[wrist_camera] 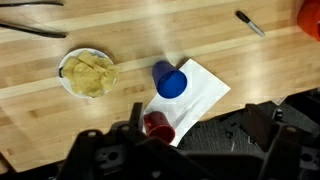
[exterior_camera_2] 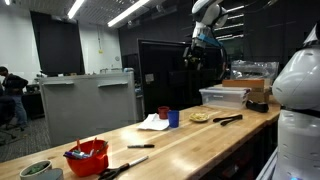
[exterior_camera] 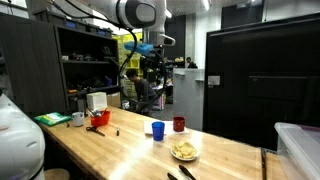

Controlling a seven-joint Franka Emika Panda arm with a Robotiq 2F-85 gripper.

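My gripper [exterior_camera: 153,76] hangs high above the table, its fingers apart and nothing between them. Below it, in the wrist view, a blue cup [wrist_camera: 170,80] stands at the edge of a white sheet [wrist_camera: 203,98]. A red mug [wrist_camera: 157,125] is also by the sheet, partly covered by the gripper's left finger. To the left of the cups lies a plate with yellowish food pieces [wrist_camera: 88,73]. Exterior view 1 shows the blue cup [exterior_camera: 158,131], the red mug [exterior_camera: 179,124] and the plate of food [exterior_camera: 184,151] standing apart on the wood.
A red container with tools [exterior_camera_2: 86,157] stands toward one end of the table, a marker [exterior_camera_2: 141,146] nearby. Dark utensils [wrist_camera: 32,29] lie beyond the plate. A clear plastic bin [exterior_camera: 299,145] is at the right edge. Bare wood [exterior_camera: 115,150] separates the container from the cups.
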